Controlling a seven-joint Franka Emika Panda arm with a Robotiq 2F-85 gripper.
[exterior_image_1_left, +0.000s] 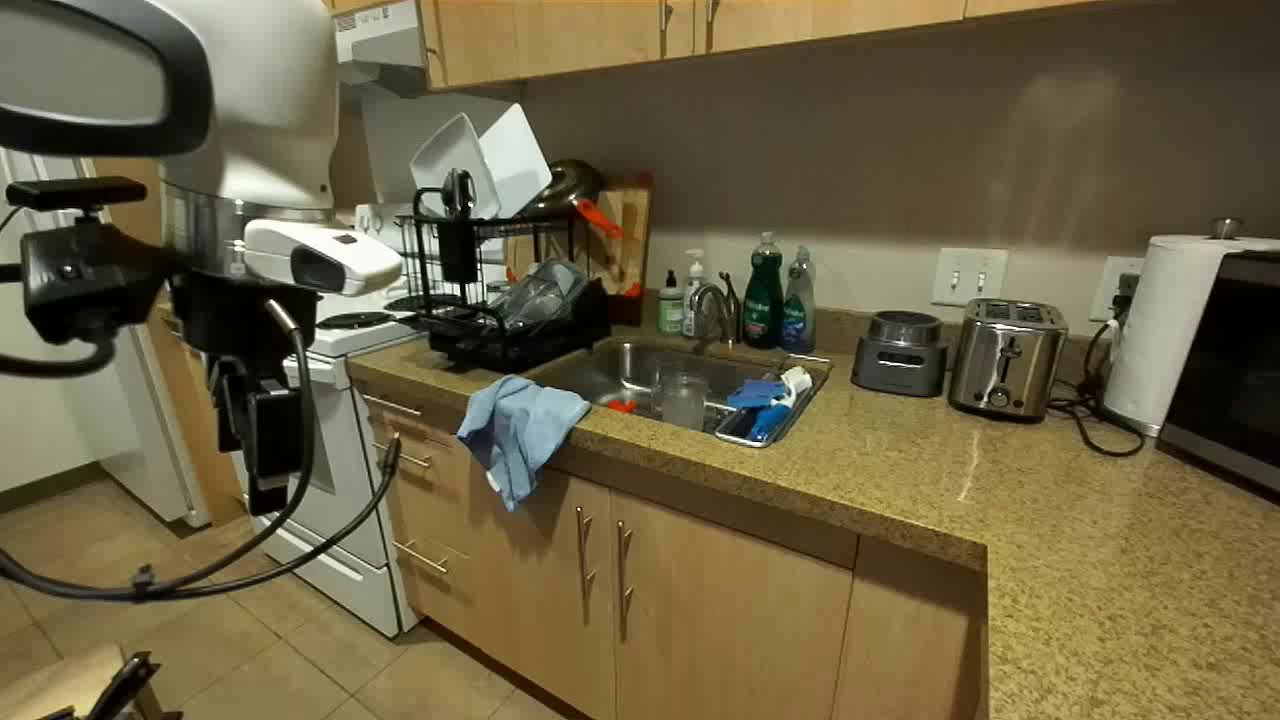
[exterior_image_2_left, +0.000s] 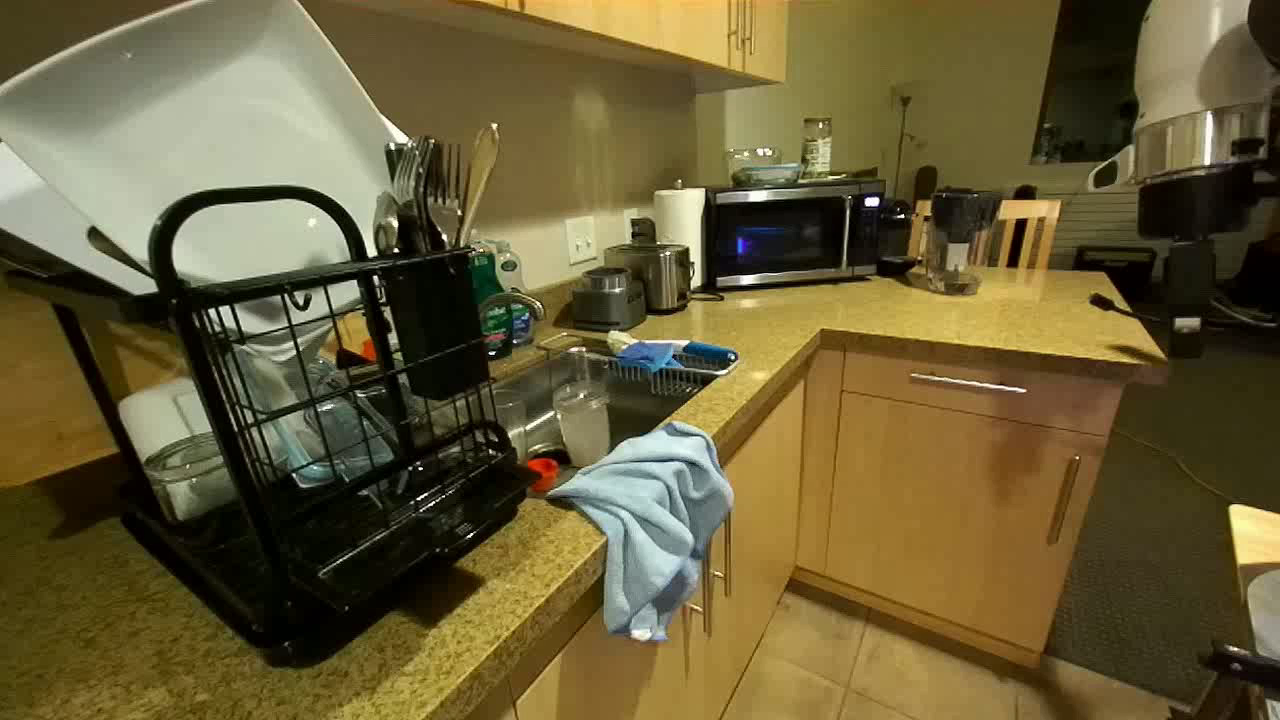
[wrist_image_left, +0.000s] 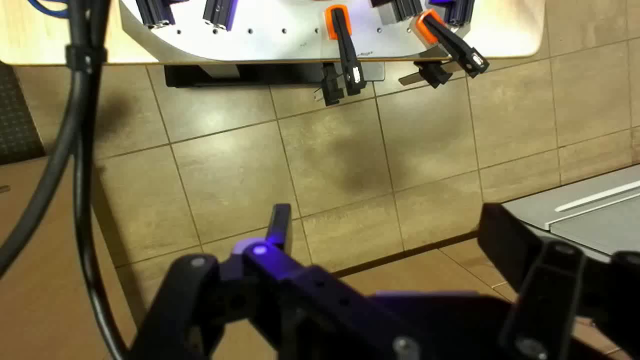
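My gripper points down over the tiled floor in the wrist view. It is open, its two black fingers wide apart with only floor and cabinet front showing between them. In exterior view 1 the gripper (exterior_image_1_left: 266, 468) hangs at the left, in front of the stove and away from the counter. A light blue cloth (exterior_image_1_left: 522, 432) drapes over the counter's front edge, left of the sink (exterior_image_1_left: 624, 360). From the other side, the same cloth (exterior_image_2_left: 666, 510) hangs partly down the cabinet front. Clear cups (exterior_image_2_left: 583, 422) and a small red item (exterior_image_2_left: 542, 473) are in the sink.
A black dish rack (exterior_image_2_left: 276, 564) with plates and cutlery stands left of the sink. Soap bottles (exterior_image_1_left: 763, 294), a toaster (exterior_image_1_left: 1008, 358) and a microwave (exterior_image_2_left: 792, 234) line the back. The right counter (exterior_image_1_left: 1116, 564) holds a microwave and a water pitcher. Cables (wrist_image_left: 84, 168) hang beside my gripper.
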